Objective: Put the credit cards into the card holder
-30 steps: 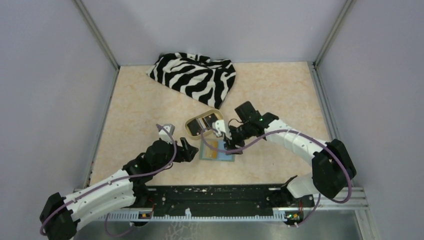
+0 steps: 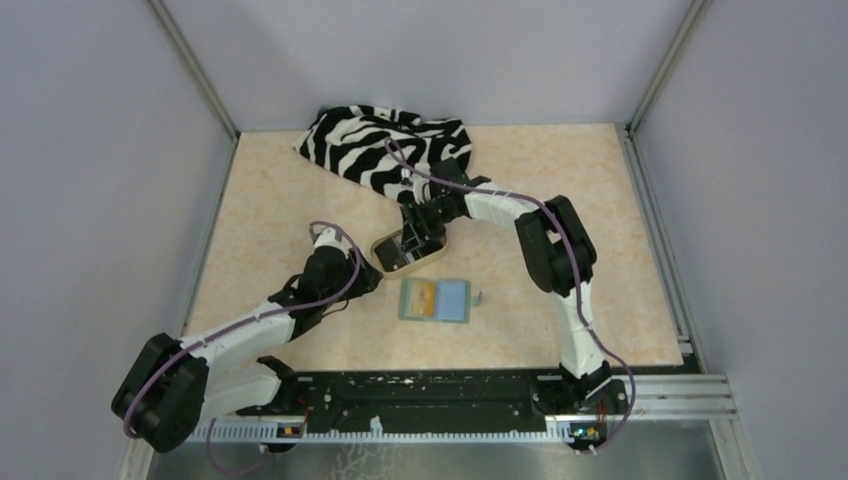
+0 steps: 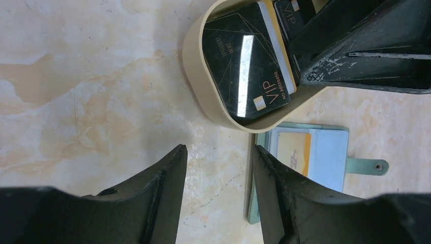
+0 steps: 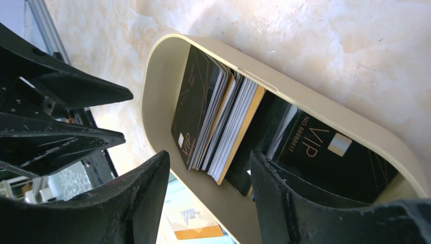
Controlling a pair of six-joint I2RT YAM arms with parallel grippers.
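Note:
A cream oval box (image 2: 409,268) holds black VIP cards (image 3: 244,66), several stacked on edge (image 4: 198,107). Below it lies the mint card holder (image 2: 463,318), open, with a blue pocket (image 3: 328,160) and a tan-yellow one. My right gripper (image 2: 420,225) is over the box, its fingertips apart above the cards (image 4: 211,160) in the right wrist view. My left gripper stands left of the box and holder, fingers apart with nothing between them.
A zebra-striped cloth (image 2: 350,140) lies at the back. The table (image 2: 560,160) is clear at the right and far left.
My right gripper has moved up from over the card holder to over the box. My left gripper has shifted slightly to the back and left.

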